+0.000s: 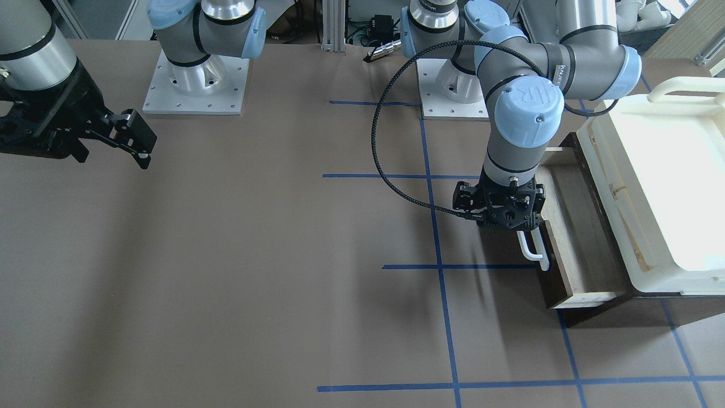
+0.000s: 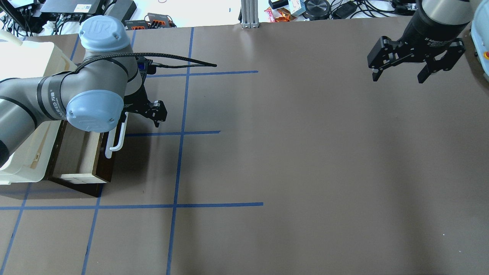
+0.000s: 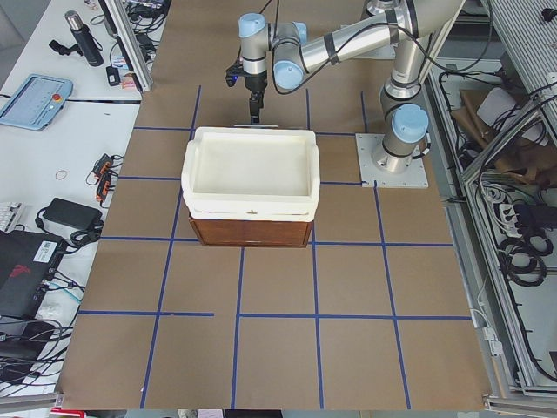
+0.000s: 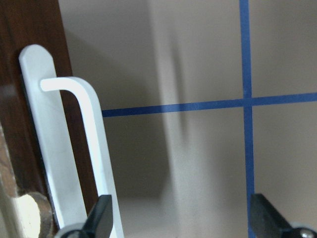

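My gripper (image 1: 498,207) hangs just above the white handle (image 1: 532,253) on the front of a pulled-out wooden drawer (image 1: 588,272). In the left wrist view the handle (image 4: 99,148) runs along the dark drawer front at left, and my two fingertips show at the bottom edge, far apart, with bare floor and part of the handle between them. The drawer belongs to a box topped by a white tray (image 3: 251,174); its inside looks empty where visible.
Bare floor (image 2: 293,160) with blue tape lines spreads out from the drawer's front. Another arm's gripper (image 2: 415,59) stands well apart on the other side. More arm bases stand along the back.
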